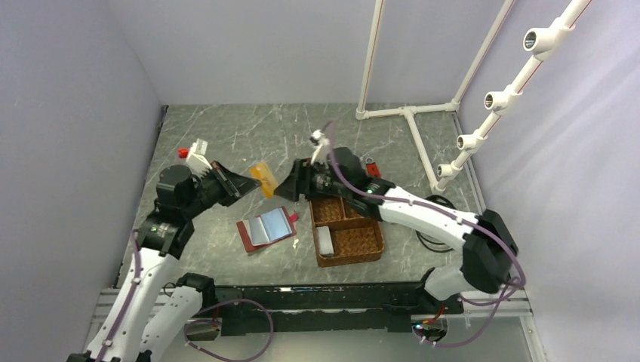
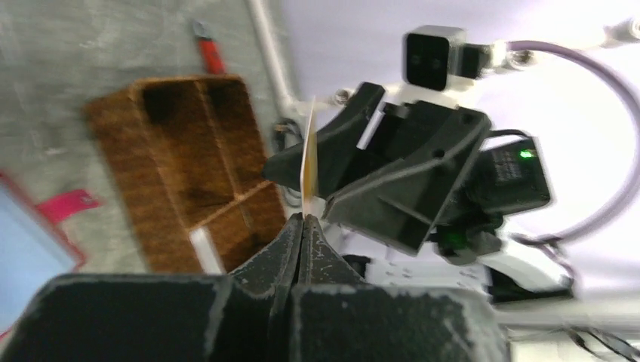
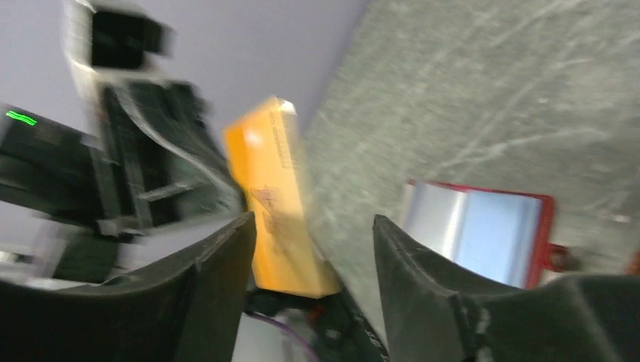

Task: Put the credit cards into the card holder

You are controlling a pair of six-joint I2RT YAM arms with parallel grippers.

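Note:
Seen nearly edge-on in the left wrist view, an orange card (image 2: 308,162) stands up from my left gripper, which is shut on it. The right wrist view shows the card's orange face (image 3: 275,188), blurred. There my right gripper is open, its fingers (image 3: 226,253) well apart. From above, the card (image 1: 263,179) spans most of the space between the two grippers, over the table. Below it the red card holder (image 1: 245,240) lies spread out, with pale clear sleeves (image 1: 269,226) showing.
A woven divided basket (image 1: 349,260) stands right of the holder, under the right arm, with a white item (image 1: 325,240) inside. Behind it lies a red-handled tool (image 1: 373,169). White pipes (image 1: 423,151) border the right side. The table's back is clear.

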